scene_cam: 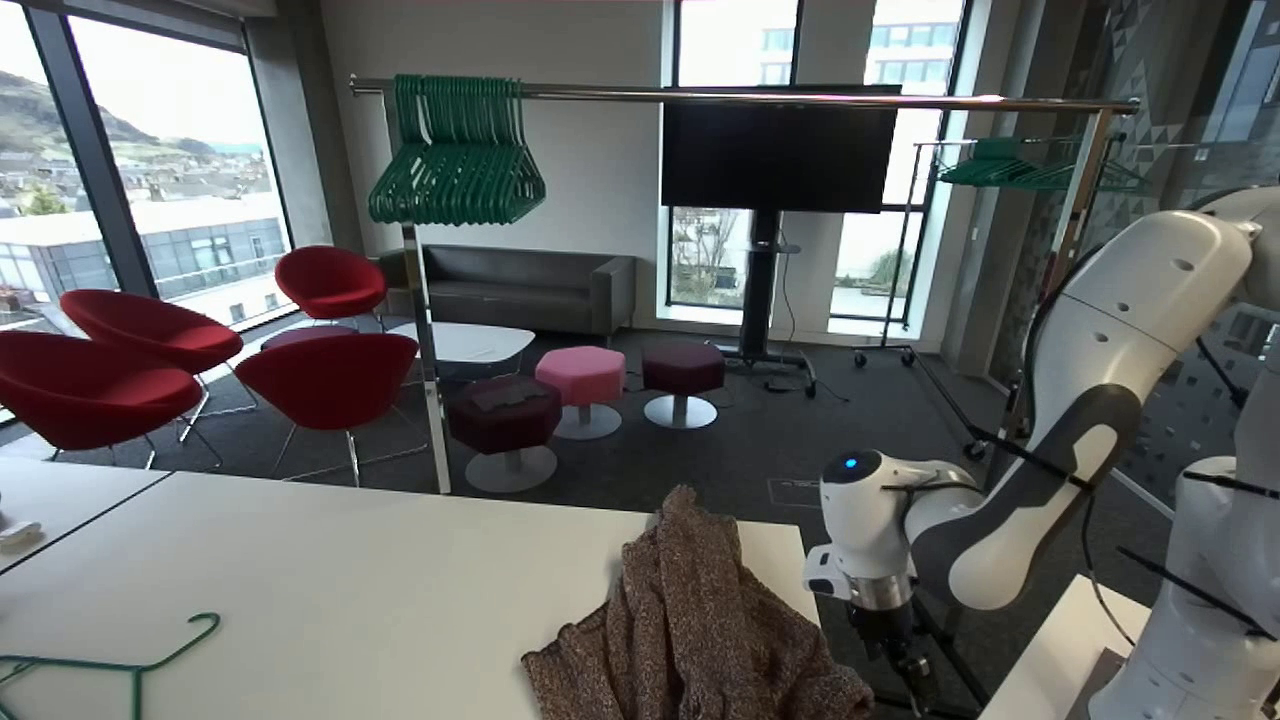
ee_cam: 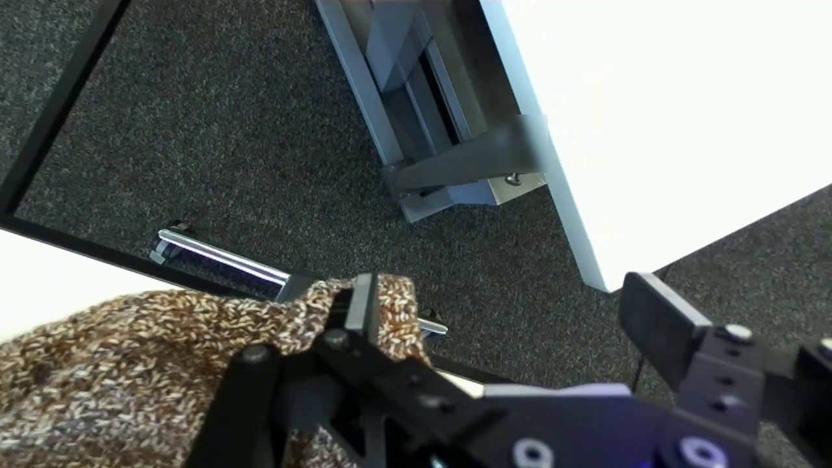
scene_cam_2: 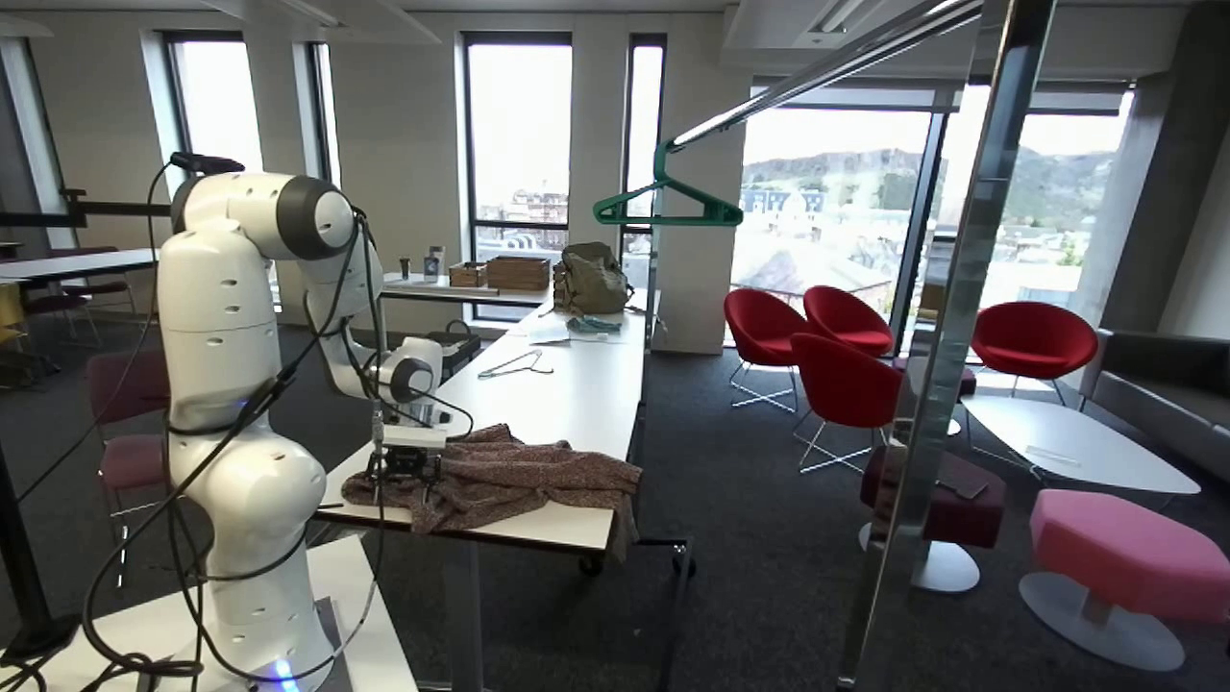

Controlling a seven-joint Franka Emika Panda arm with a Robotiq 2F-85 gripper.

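Observation:
A brown knitted garment point(scene_cam: 720, 612) lies bunched on the white table, part of it draping past the edge in exterior view 2, where the garment point(scene_cam_2: 530, 479) stretches to the right of the gripper. My gripper point(scene_cam: 906, 678) is low beside the table's edge, just right of the cloth. In the wrist view the gripper stands open, its fingers wide apart with floor visible between them. The left finger point(ee_cam: 363, 308) overlaps the edge of the knit point(ee_cam: 156, 366); whether it touches cannot be told. The right finger point(ee_cam: 663, 324) is clear of it.
A green hanger point(scene_cam: 134, 666) lies on the bare left part of the table point(scene_cam: 360, 564). More green hangers point(scene_cam: 462, 156) hang from a metal rail point(scene_cam: 780, 96) above. The robot's white base table point(ee_cam: 663, 117) stands across a gap of floor.

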